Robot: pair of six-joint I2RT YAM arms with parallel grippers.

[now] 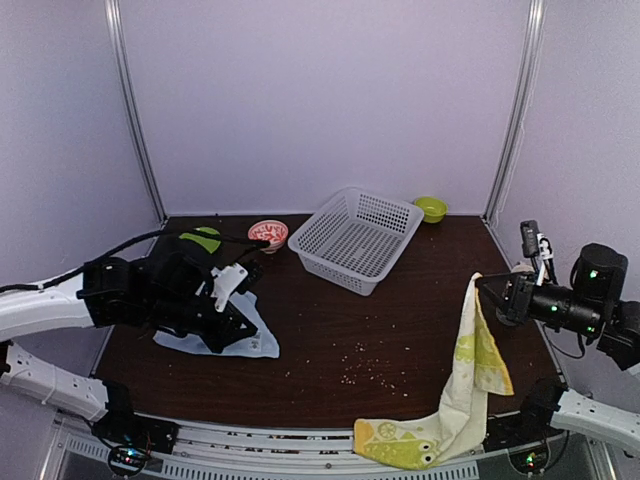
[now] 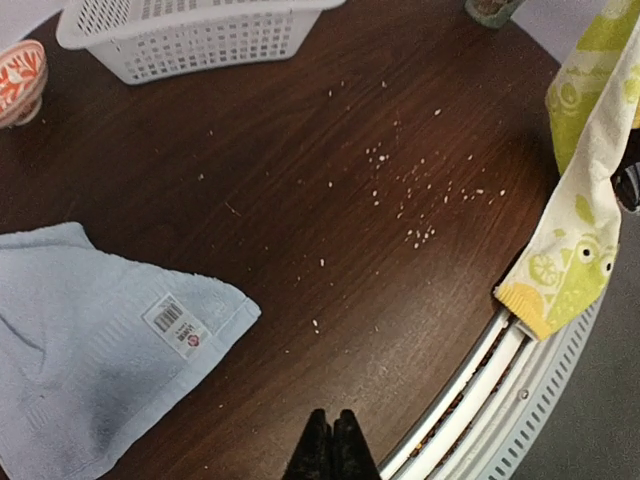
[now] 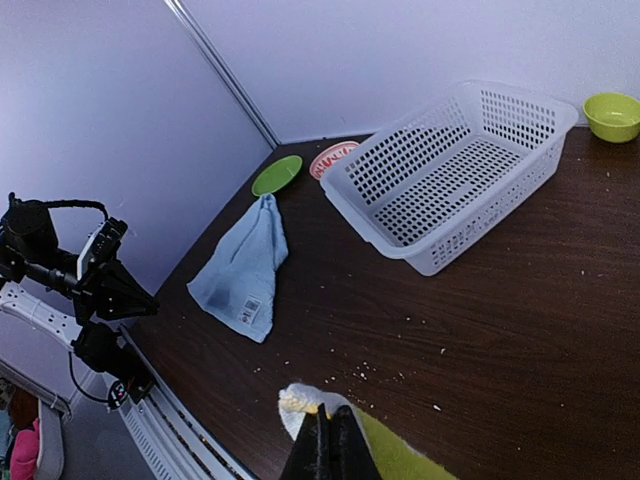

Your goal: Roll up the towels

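Note:
A white towel with yellow-green print point(image 1: 465, 390) hangs from my right gripper point(image 1: 485, 282), which is shut on its top; its lower end lies across the front edge, also seen in the left wrist view at the right point(image 2: 560, 280). In the right wrist view the towel's top point(image 3: 400, 450) is at the fingertips. My left gripper is shut with nothing visible between its fingers, over the table beside a folded-over light blue towel point(image 2: 100, 340), which has a label on one corner.
A white basket point(image 1: 335, 265) stands at the back centre, between a red patterned bowl point(image 1: 268, 232) and a green bowl point(image 1: 432, 208). A green plate point(image 3: 275, 175) is at the back left. Crumbs are scattered over the clear middle.

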